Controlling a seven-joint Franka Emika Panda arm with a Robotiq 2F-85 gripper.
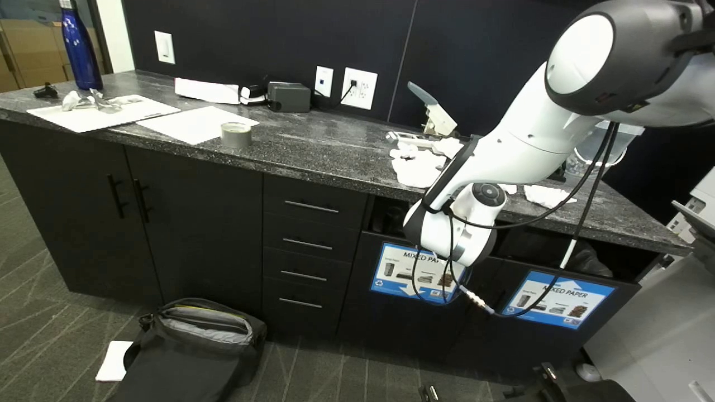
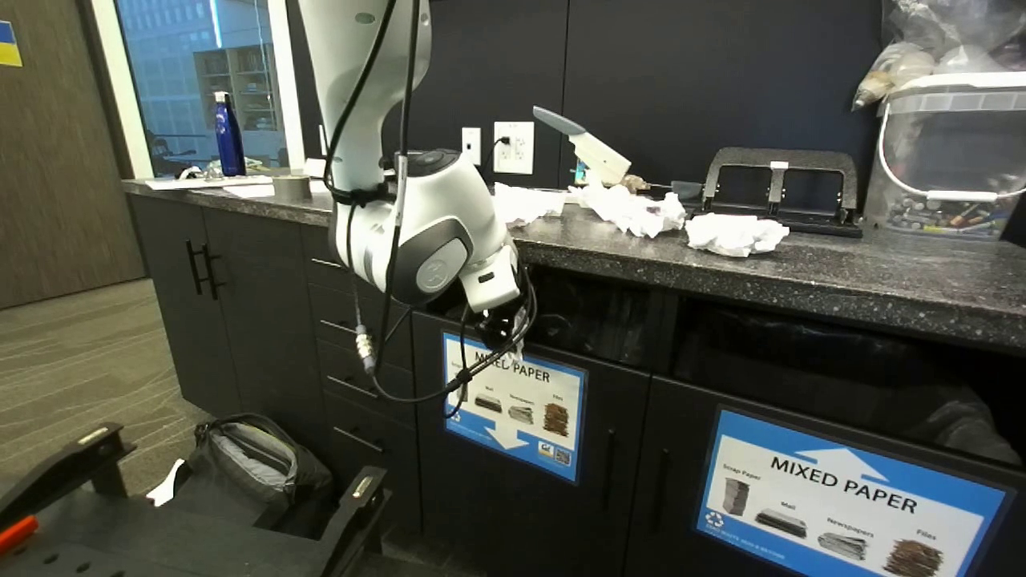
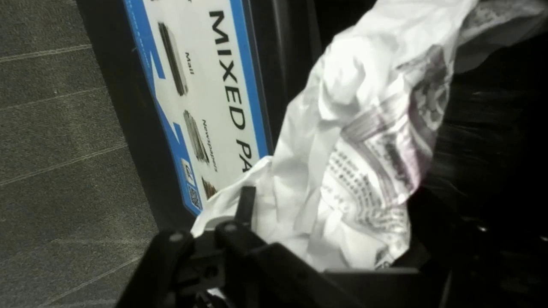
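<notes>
Crumpled white paper, partly printed, fills the middle of the wrist view. My gripper reaches around its lower part, with dark fingers on either side. Whether they press on the paper cannot be told. In exterior view 2 the gripper hangs at the left bin opening, just above a blue-and-white MIXED PAPER sign. A scrap of the white paper shows beneath it. The arm hides the gripper in exterior view 1.
More crumpled paper lies on the dark counter, near a hole punch and a clear bucket. The counter edge overhangs the bin openings. Cables loop below the wrist. A bag sits on the floor.
</notes>
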